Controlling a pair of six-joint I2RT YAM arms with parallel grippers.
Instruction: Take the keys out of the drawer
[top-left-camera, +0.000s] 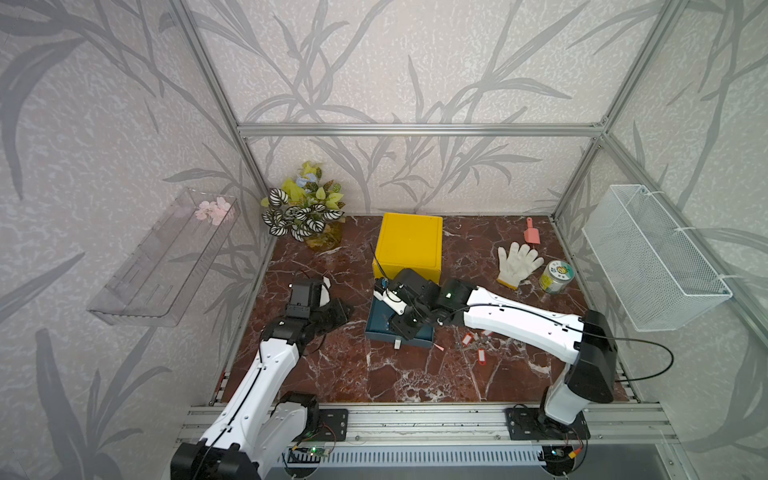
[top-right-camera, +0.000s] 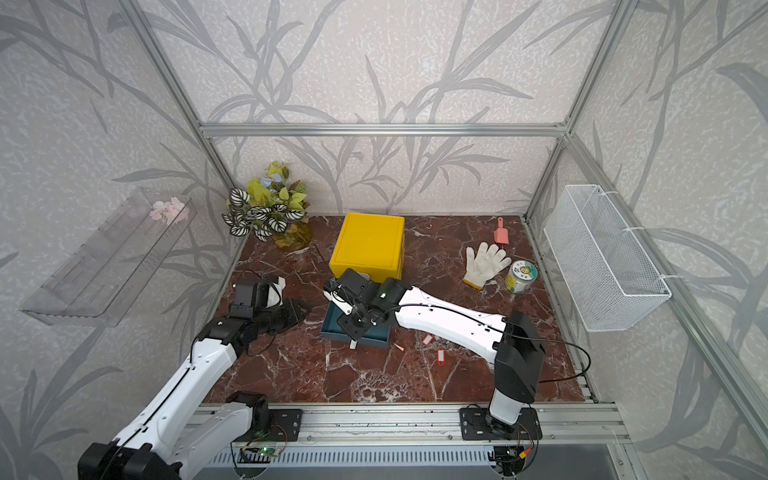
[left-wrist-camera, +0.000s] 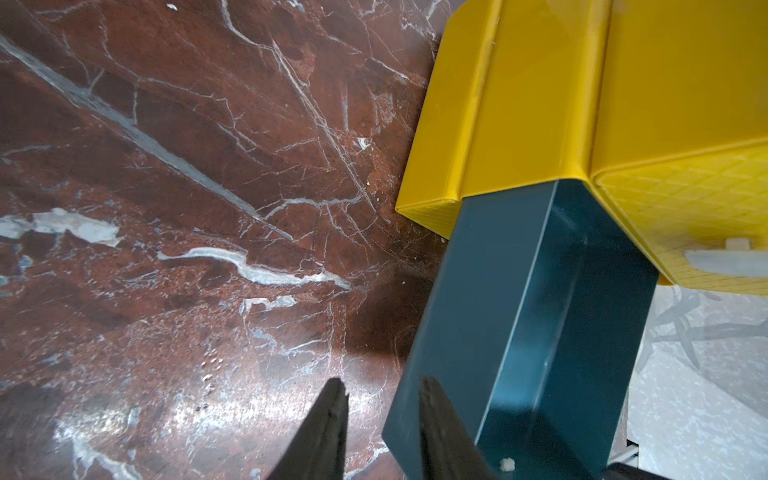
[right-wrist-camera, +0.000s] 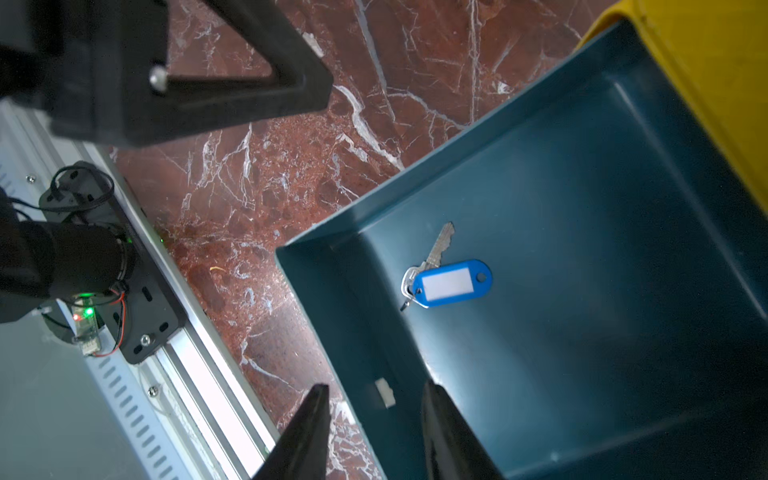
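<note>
A pulled-out teal drawer (right-wrist-camera: 576, 264) protrudes from the yellow box (top-left-camera: 408, 240). In the right wrist view the keys (right-wrist-camera: 448, 280), a key on a ring with a blue tag, lie on its floor near the front left corner. My right gripper hangs open over the drawer, its fingers pointing down near the front wall, with nothing between them. My left gripper is open and empty, left of the drawer, its fingertips beside the drawer's outer side wall.
A potted plant (top-left-camera: 308, 216) stands at back left. On the right are a glove (top-left-camera: 518, 262), a can (top-left-camera: 557, 277), a pink scoop (top-left-camera: 532, 233) and several small tags. Baskets hang on both side walls. Bare marble shows at front left.
</note>
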